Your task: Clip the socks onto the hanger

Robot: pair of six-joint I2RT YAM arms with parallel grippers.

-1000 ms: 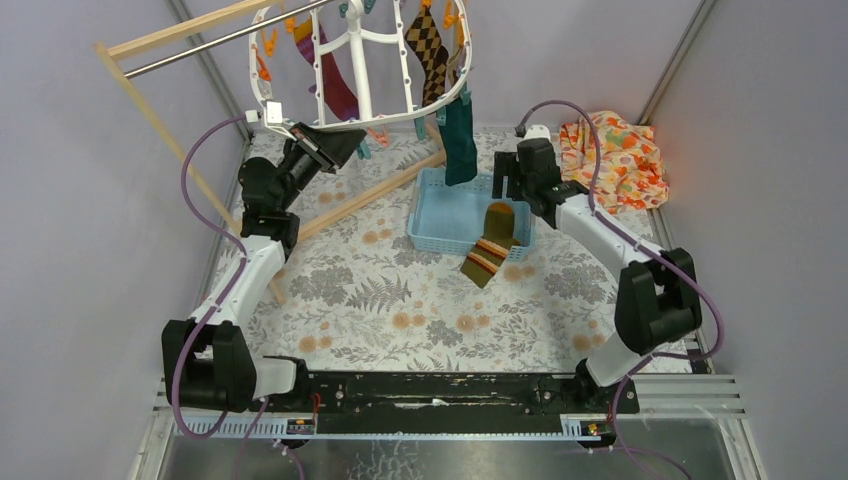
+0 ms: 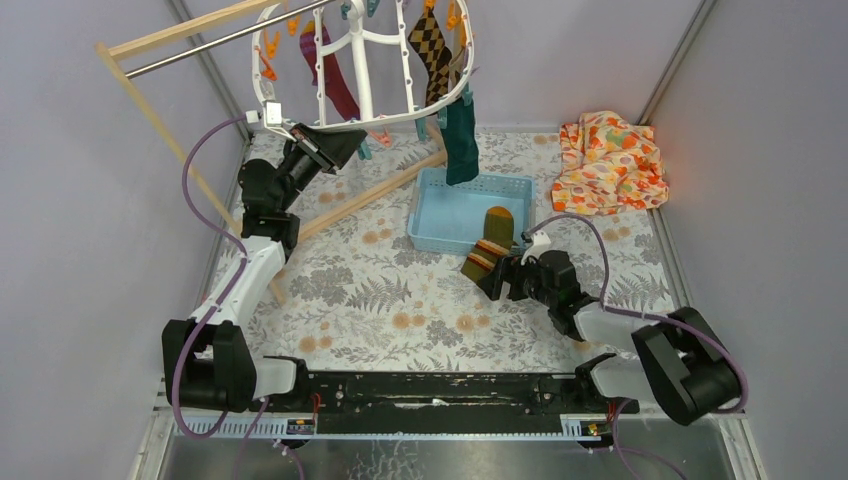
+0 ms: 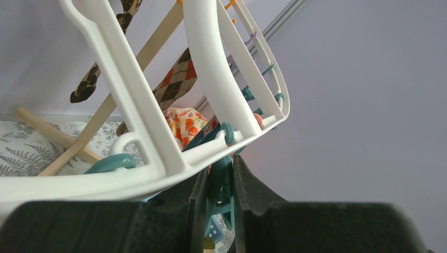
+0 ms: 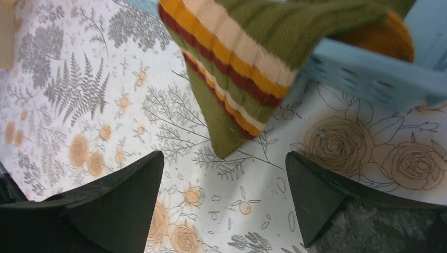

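Observation:
At the white hanger [image 2: 365, 105], my left gripper [image 2: 350, 140] has its fingers around a teal clip [image 3: 219, 190] below the rim. Socks hang from clips, among them a dark teal one [image 2: 460, 145] and a checked one [image 2: 428, 55]. An olive sock with orange, red and cream stripes [image 4: 232, 63] drapes over the front edge of the blue basket [image 2: 435, 210], its end on the floral surface. My right gripper stands open just in front of that hanging end, its fingers either side, nothing held.
A wooden frame [image 2: 150, 110] carries the hanger on the left. A crumpled orange floral cloth [image 2: 610, 165] lies at the back right. The front middle of the surface is clear.
My right gripper has come down from above the back of the basket to the front, by the striped sock's end. The left arm looks almost unchanged.

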